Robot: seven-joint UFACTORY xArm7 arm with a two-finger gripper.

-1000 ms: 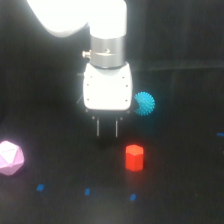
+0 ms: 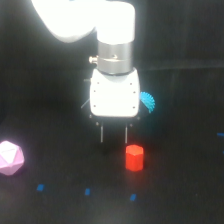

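My gripper (image 2: pixel 114 140) hangs below the white arm's hand, over the dark surface near the middle of the camera view. Its two thin fingers stand apart, and nothing shows between them. A small red block (image 2: pixel 134 158) with a hexagon-like outline lies just to the right of the fingertips and lower in the picture. I see no contact between it and the fingers. Towards the left edge rests a pink faceted ball (image 2: pixel 10 157). Behind the hand, on its right, a light-blue spiky round object (image 2: pixel 147 102) is in view.
Small blue marks dot the surface, one of them a blue mark (image 2: pixel 87 191) below the gripper. Bare dark surface (image 2: pixel 60 140) lies between the pink ball and the hand. The right side looks largely clear.
The arm and gripper have moved to the right and slightly down in the picture, closer to the red block. The fingers look a little wider apart. The objects have not moved.
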